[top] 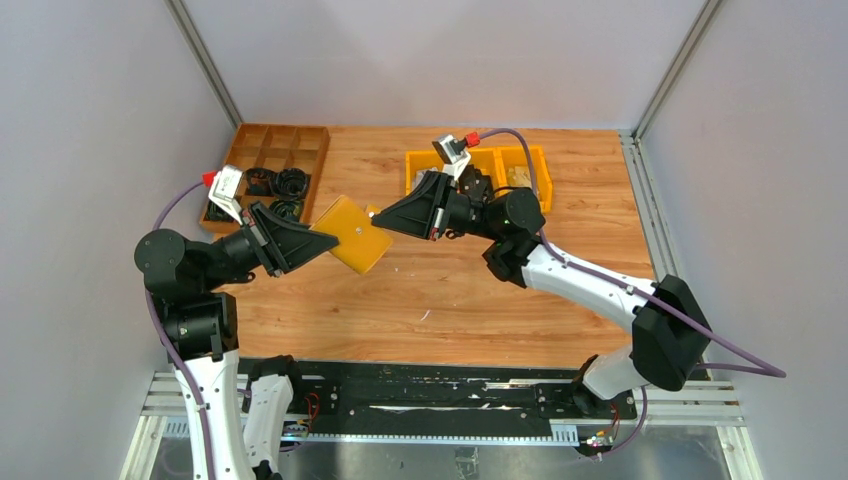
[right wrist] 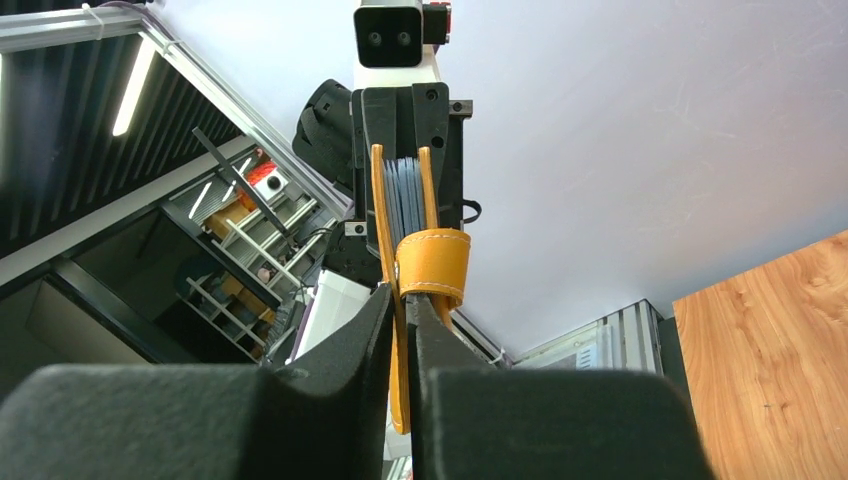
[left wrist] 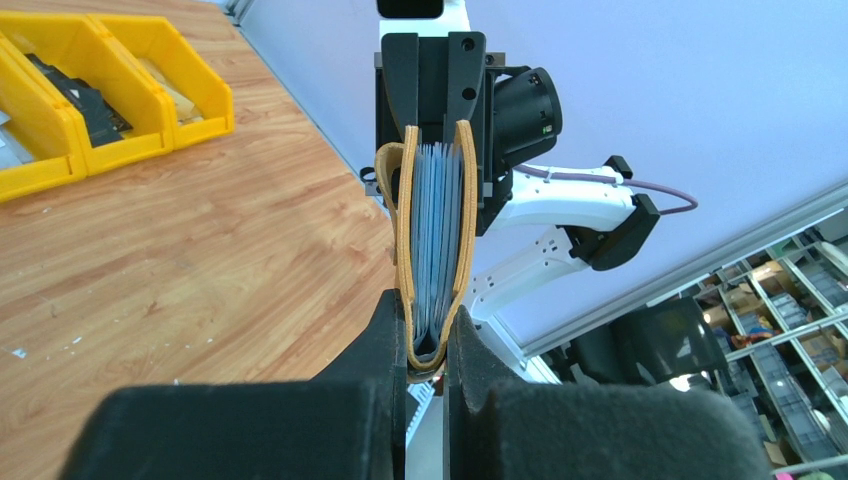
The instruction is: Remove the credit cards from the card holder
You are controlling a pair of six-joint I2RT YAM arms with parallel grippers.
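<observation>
An orange card holder (top: 355,236) hangs above the table between my two grippers. Thin blue-grey cards (left wrist: 437,220) stand packed between its covers, edges showing in both wrist views. My left gripper (top: 334,241) is shut on the holder's folded end, one finger on each side. From the opposite side, my right gripper (top: 375,220) reaches the holder. In the right wrist view its fingertips (right wrist: 384,300) are close together, one cover passing between them, with the strap (right wrist: 436,263) curling in front of one finger. Whether they press on the cover cannot be told.
Yellow bins (top: 540,178) with small items stand at the back, partly behind the right arm. A wooden compartment tray (top: 318,150) with black coils lies at the back left. The middle and front of the table (top: 440,320) are mostly bare, with a few small scraps.
</observation>
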